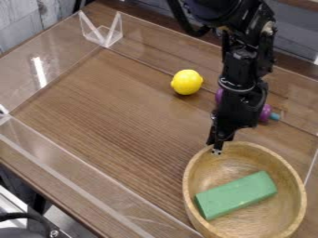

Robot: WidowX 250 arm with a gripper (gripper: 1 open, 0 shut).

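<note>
My gripper [218, 145] points down, shut, at the back rim of a round wooden bowl [195, 199]; whether it touches the rim I cannot tell. A green block [237, 193] lies inside the bowl. A purple object [266, 115] sits behind the gripper, partly hidden by it.
A yellow lemon-like object [187, 82] lies at the back middle of the wooden table [99, 121]. A clear plastic piece [102, 30] stands at the back left. The left and middle of the table are clear.
</note>
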